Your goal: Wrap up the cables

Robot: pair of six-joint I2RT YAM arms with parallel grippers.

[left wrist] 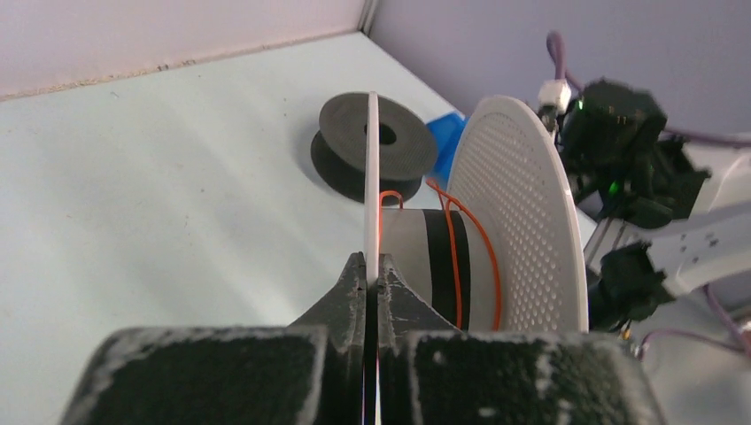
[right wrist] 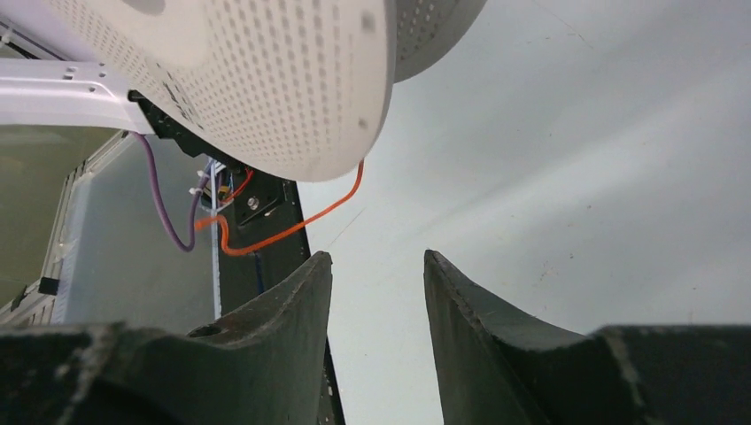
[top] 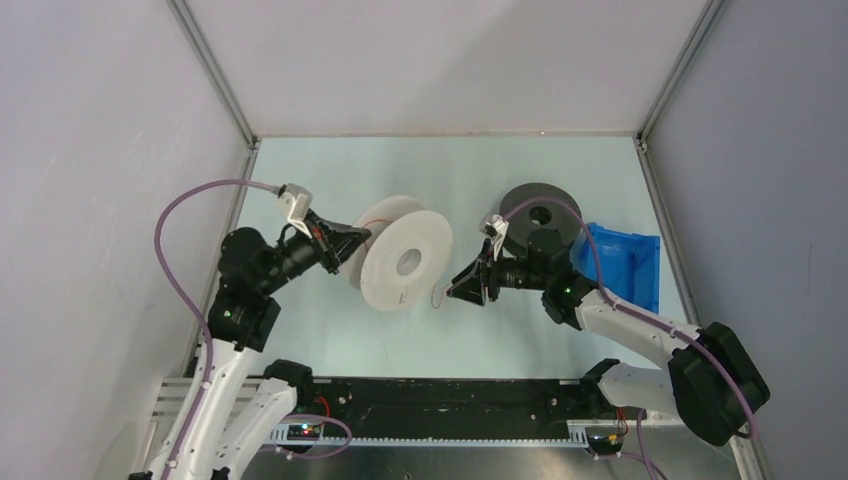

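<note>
A white spool (top: 425,250) hangs tilted at my left gripper (top: 362,236). In the left wrist view that gripper is shut on the spool's thin near flange (left wrist: 372,168), seen edge-on; orange cable (left wrist: 491,257) wraps round the hub beside it. My right gripper (top: 455,290) is open below the spool's other flange, just right of it. In the right wrist view a loose loop of orange cable (right wrist: 292,228) hangs under the flange, above and left of the open fingers, with nothing between them.
A dark grey spool (top: 535,195) lies at the back right, beside a blue bin (top: 635,260), partly behind the right arm. The back and front middle of the white table (top: 320,170) are clear.
</note>
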